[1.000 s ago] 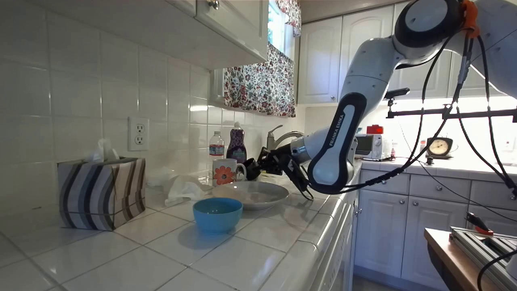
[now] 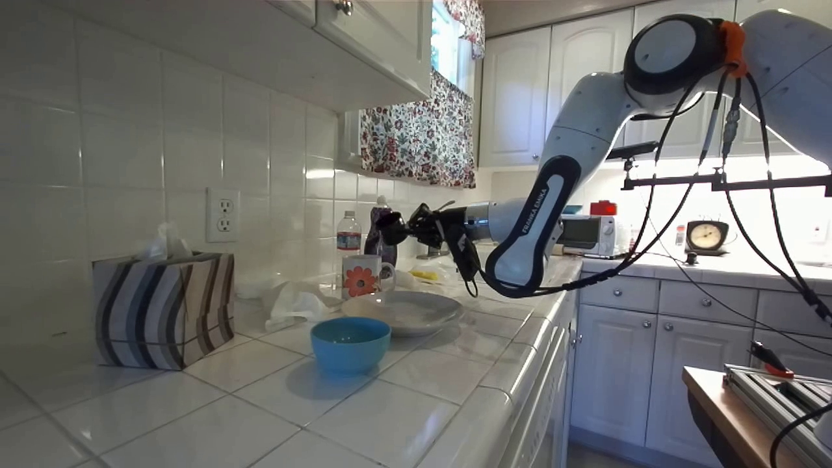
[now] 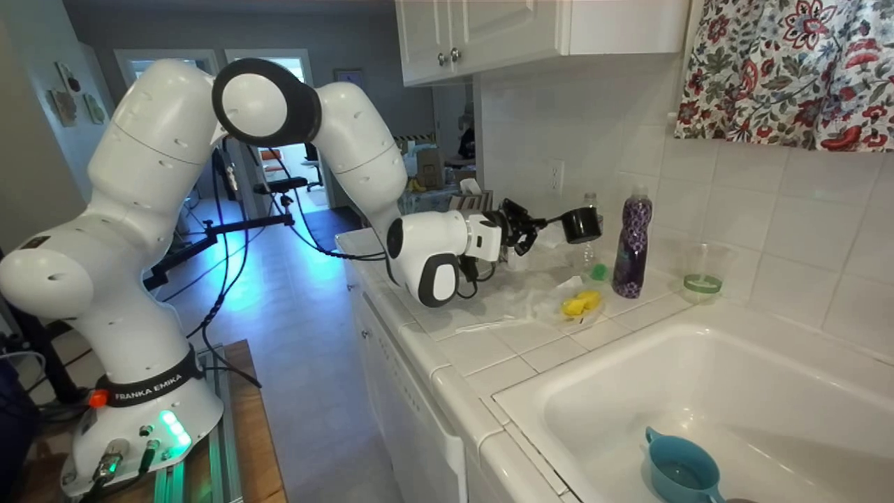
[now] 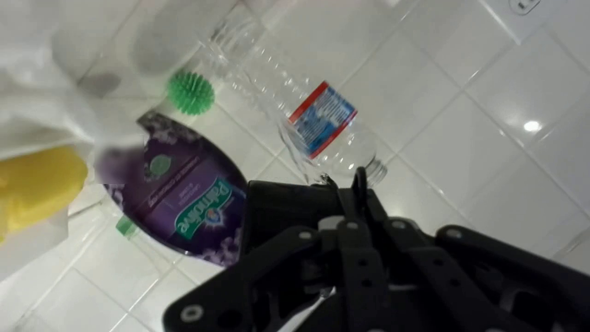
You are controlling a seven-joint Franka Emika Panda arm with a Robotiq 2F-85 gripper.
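A black cup-like object with a thin handle (image 3: 580, 225) is held up off the counter, with my gripper (image 3: 536, 225) shut on its handle. In exterior view 1 the black cup (image 2: 392, 227) hangs above the flowered mug (image 2: 360, 279) and the grey plate (image 2: 405, 311), in front of the purple soap bottle (image 2: 380, 248). The wrist view shows the dark cup (image 4: 290, 207) beside my fingers and overlapping the soap bottle (image 4: 188, 191); the fingertips themselves are hard to make out.
A clear water bottle (image 4: 323, 119) stands by the wall. Nearby are a green spiky ball (image 4: 191, 93) and a yellow item (image 4: 41, 185). A blue bowl (image 2: 351, 347) and striped tissue box (image 2: 164, 311) occupy the nearer counter. The sink (image 3: 603, 402) contains a teal cup (image 3: 683, 465).
My gripper and the black cup have risen from beside the mug to above it, moving slightly left in exterior view 1. The mug, plate and bowl have stayed put.
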